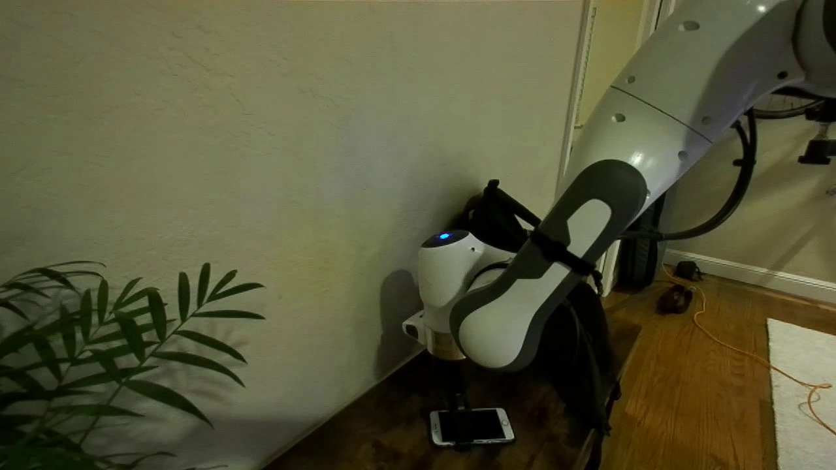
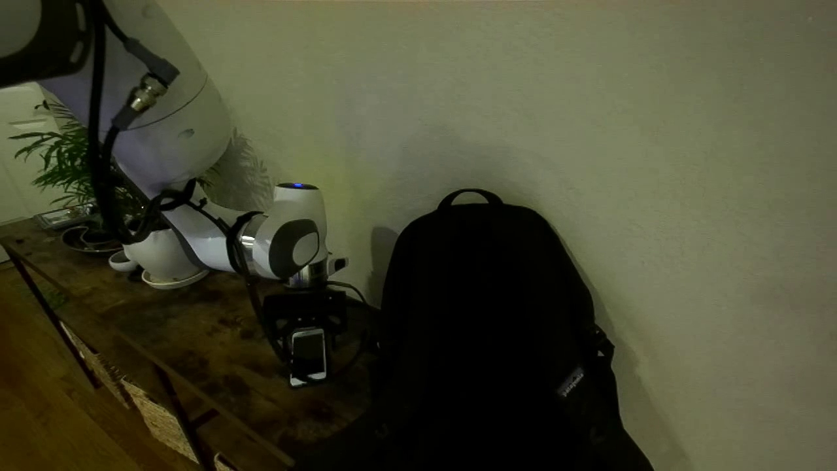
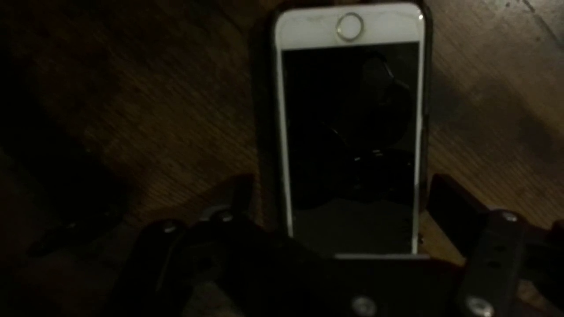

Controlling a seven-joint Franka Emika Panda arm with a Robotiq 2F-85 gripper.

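Note:
A white-framed phone (image 3: 350, 132) with a dark screen lies face up on the dark wooden tabletop (image 3: 158, 132). It also shows under the hand in exterior view 1 (image 1: 490, 423) and exterior view 2 (image 2: 309, 353). My gripper is open above it, one finger off each long side. A gap separates the left finger (image 3: 243, 193) from the phone. The right finger (image 3: 449, 203) is close to the other edge; whether it touches is too dark to tell. The gripper's dark body covers the phone's near end in the wrist view.
A black backpack (image 2: 478, 330) leans on the wall (image 2: 667, 157) close beside the arm. On the arm's other side stand a potted plant (image 1: 133, 344) and a white pot (image 2: 161, 255). Bare tabletop (image 2: 212, 330) shows between the pot and the phone.

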